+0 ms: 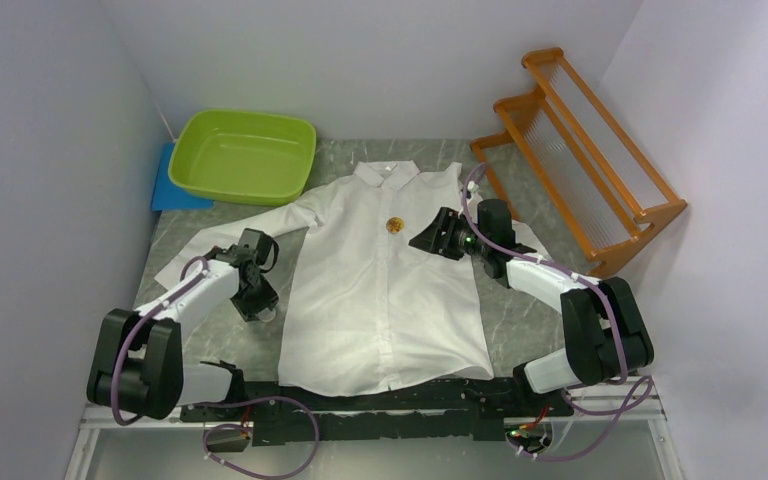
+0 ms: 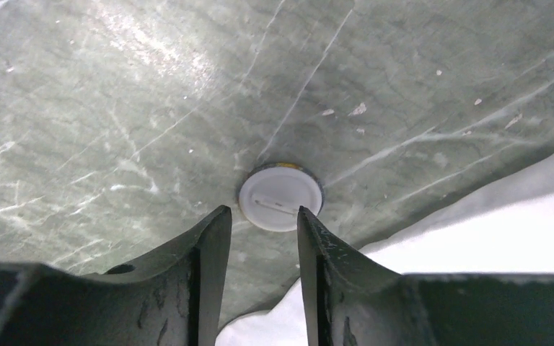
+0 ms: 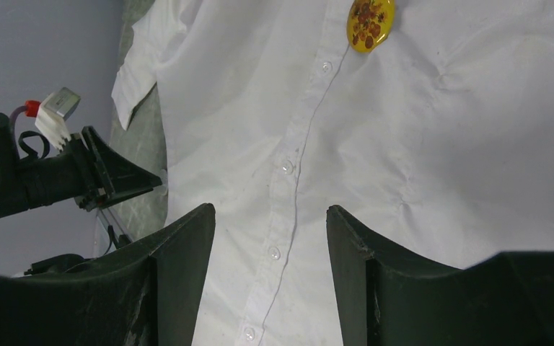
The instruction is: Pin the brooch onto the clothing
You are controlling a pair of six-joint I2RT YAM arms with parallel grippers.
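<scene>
A yellow patterned brooch (image 1: pixel 395 225) lies on the upper front of the white shirt (image 1: pixel 350 300), beside the button line; the right wrist view shows the brooch (image 3: pixel 370 23) at its top. A round disc (image 2: pixel 280 197), pale with a slim bar across its face and a darker rim, rests on the grey table left of the shirt. My left gripper is open over it, fingertips apart near the disc's lower edge; no grasp shows. Above the shirt, right of the brooch, my right gripper stands open with only cloth seen beyond its fingers.
A green basin (image 1: pixel 244 157) stands at the back left, partly over a blue sheet (image 1: pixel 168 190). At the back right leans a wooden rack (image 1: pixel 590 150). The shirt's left sleeve (image 1: pixel 250 227) stretches behind the left gripper.
</scene>
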